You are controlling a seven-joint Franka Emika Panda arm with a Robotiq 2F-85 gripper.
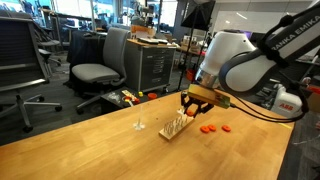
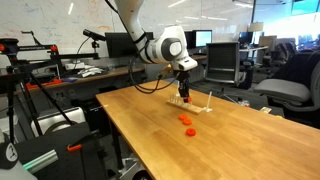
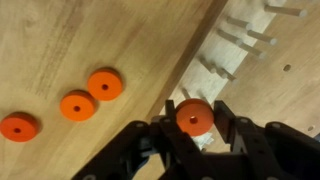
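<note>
Between the fingertips of my gripper is an orange disc (image 3: 194, 118), and the fingers are shut on it. In the wrist view the disc hangs near the edge of a pale wooden rack (image 3: 186, 88) with several upright pegs (image 3: 240, 42). In exterior view 1 my gripper is at the right end of the rack (image 1: 178, 127); whether the disc touches a peg cannot be told. More orange discs lie flat on the table: one (image 3: 105, 84), a second (image 3: 77, 105) close beside it, and a third (image 3: 19, 127) at the left.
The wooden table (image 1: 90, 150) is wide and clear to the left of the rack. A small white stand (image 1: 139, 122) rises from the table left of the rack. Office chairs (image 1: 102, 65) stand beyond the table's far edge.
</note>
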